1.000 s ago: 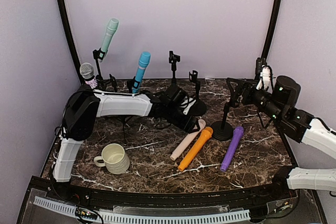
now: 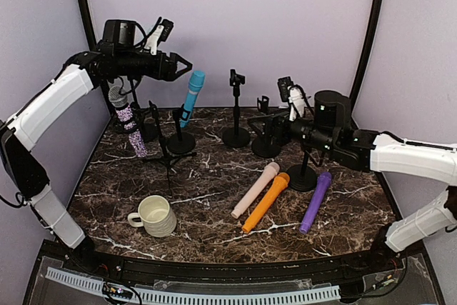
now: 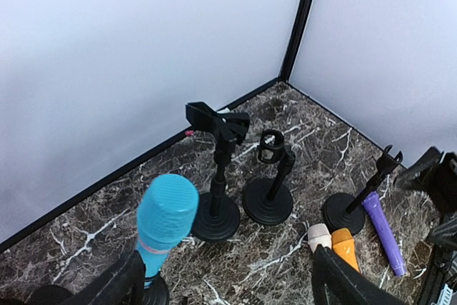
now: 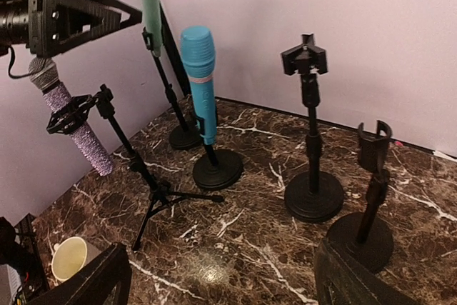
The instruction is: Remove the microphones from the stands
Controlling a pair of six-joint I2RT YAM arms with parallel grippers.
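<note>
A blue microphone [image 2: 191,96] [image 3: 166,212] [image 4: 199,80] sits tilted upright in a stand at the back. My left gripper [image 2: 174,66] is open, above and left of it; in its wrist view the microphone rises between the fingertips' line and the stands. A mint microphone [image 4: 148,1] and a glittery silver-headed microphone [image 2: 129,119] [image 4: 78,123] are held in stands on the left, partly behind my left arm in the top view. My right gripper [image 2: 267,126] is open over the right-hand stands, nothing between its fingers.
Empty stands [image 4: 312,141] stand centre and right. Pink [image 2: 253,191], orange [image 2: 265,201] and purple [image 2: 315,203] microphones lie front right. A mug [image 2: 157,216] sits front left. The centre front table [image 2: 200,198] is clear.
My left gripper has risen and moved back-left from over the pink microphone to near the blue one. My right gripper has moved leftward toward the middle stands.
</note>
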